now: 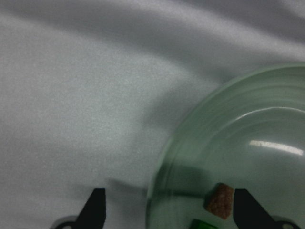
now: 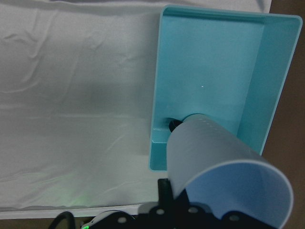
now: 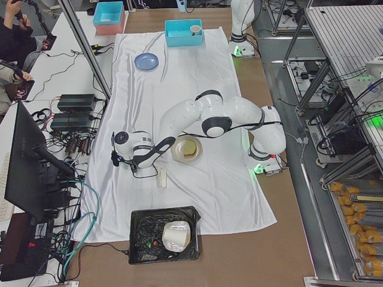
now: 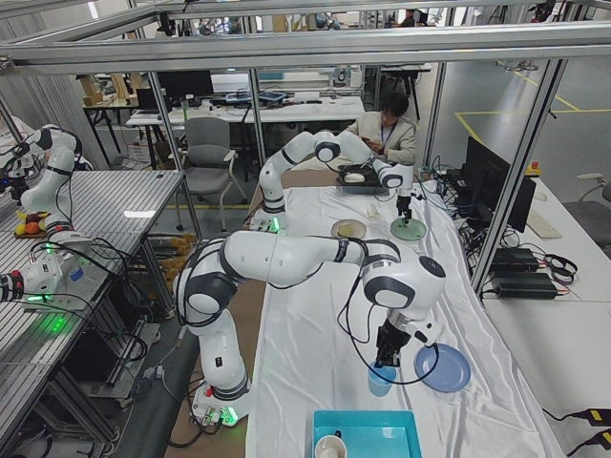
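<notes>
My left gripper stands open above the left part of a green plate [image 1: 267,119], which holds a brown chunk [image 1: 220,202] and a green piece [image 1: 202,225]. My right gripper [image 4: 389,348] holds a blue cup [image 4: 380,380], seen tilted large in the right wrist view, above the cloth near a turquoise bin [image 4: 363,425]. That bin has a white cup [image 4: 331,448] inside with a dark object beside it. A blue plate [image 4: 442,367] lies beside the right gripper.
A beige plate [image 3: 179,154] with a yellow item sits mid-table, a pale strip [image 3: 161,178] below it. A black tray [image 3: 143,236] stands at one end. Monitors and cables line the long side.
</notes>
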